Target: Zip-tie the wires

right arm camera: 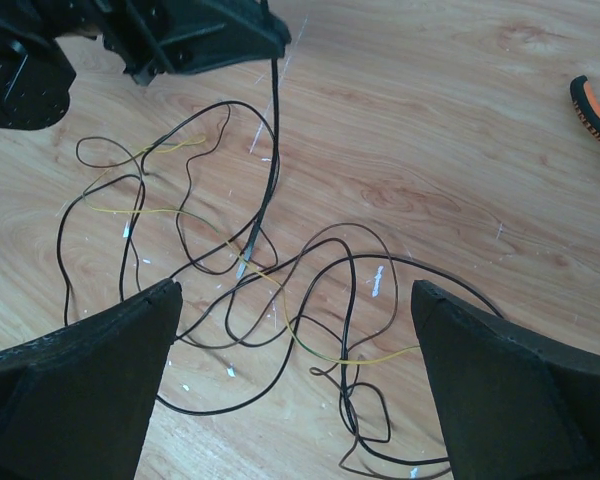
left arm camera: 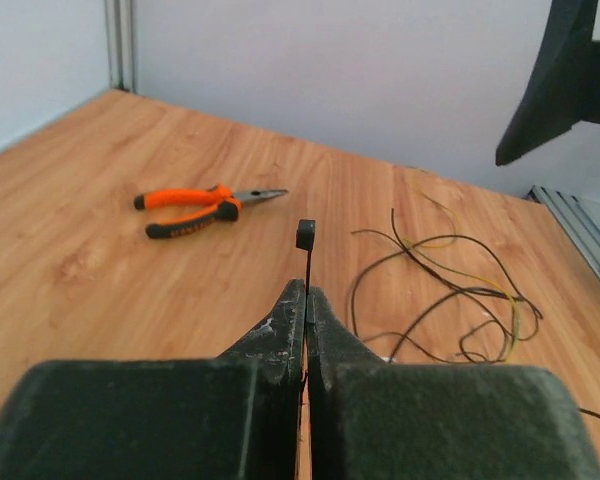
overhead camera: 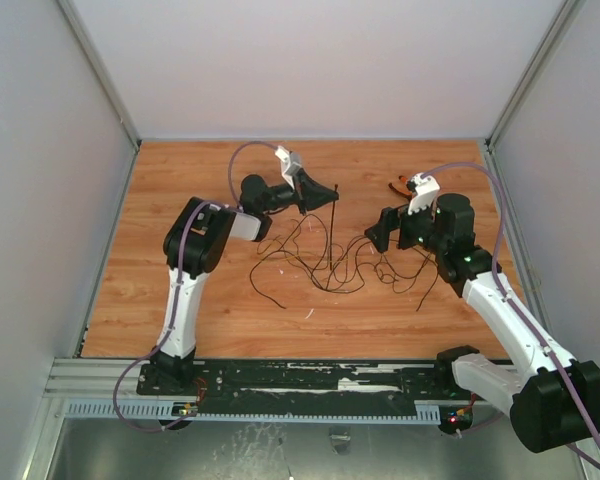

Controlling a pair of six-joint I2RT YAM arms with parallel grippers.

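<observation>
Held upright by its head end, a thin black zip tie [overhead camera: 332, 228] hangs from my left gripper [overhead camera: 334, 193], whose fingers are closed on it. Its square head [left arm camera: 305, 235] sticks up above the fingertips in the left wrist view. In the right wrist view, the tie [right arm camera: 276, 105] reaches down among the tangled black wires [right arm camera: 352, 300]; its tail is hard to separate from them. A yellow wire [right arm camera: 375, 359] runs through the tangle. My right gripper stands open above the wires, nothing gripped between its fingers.
Orange-handled pliers [left arm camera: 205, 207] lie on the wooden table behind my right gripper. White scraps [right arm camera: 377, 280] are scattered near the wires. Bare table [overhead camera: 150, 310] extends to the left and front, with walls at the back and sides.
</observation>
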